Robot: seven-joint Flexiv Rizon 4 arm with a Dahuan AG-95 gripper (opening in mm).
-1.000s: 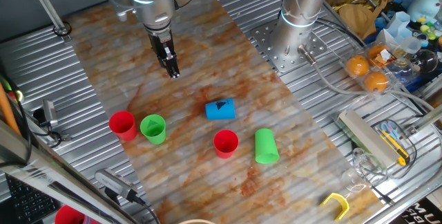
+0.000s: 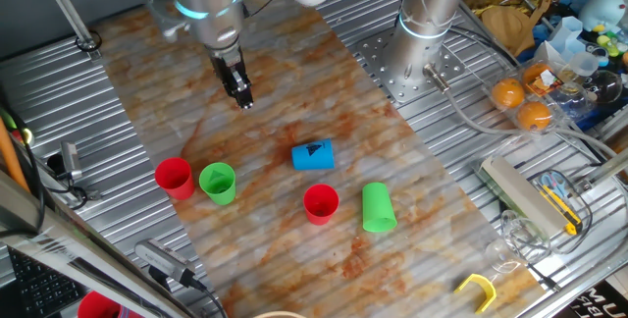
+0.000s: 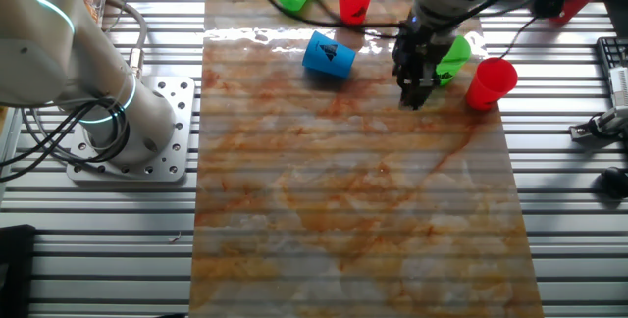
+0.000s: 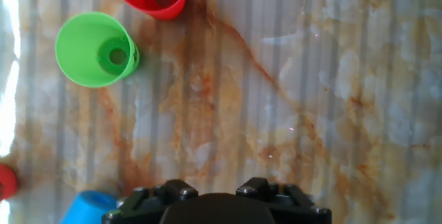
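Observation:
My gripper (image 2: 245, 104) hangs empty above the table, clear of every cup. In the wrist view its two fingertips (image 4: 186, 192) stand apart with a gap between them. An open-topped red cup (image 2: 175, 178) and a green cup (image 2: 218, 184) stand side by side at the left. The blue cup (image 2: 313, 155), bearing a dark mark, lies on its side mid-table. A second red cup (image 2: 321, 204) stands open-topped in front of it. To its right is another green cup (image 2: 378, 208), its mouth not visible. Only the edge of the blue cup (image 4: 90, 209) shows beside the fingers.
The marbled board (image 3: 343, 220) is bare across a wide area in exterior view 2. The arm's base plate (image 3: 162, 132) stands beside it. A yellow bracket (image 2: 478, 291) lies near the board's front right corner, and a grey box (image 2: 520, 197) sits off to the right.
The arm has shifted slightly to the left in exterior view 1, and the fingertips are a touch further left and higher. The cups have stayed where they were.

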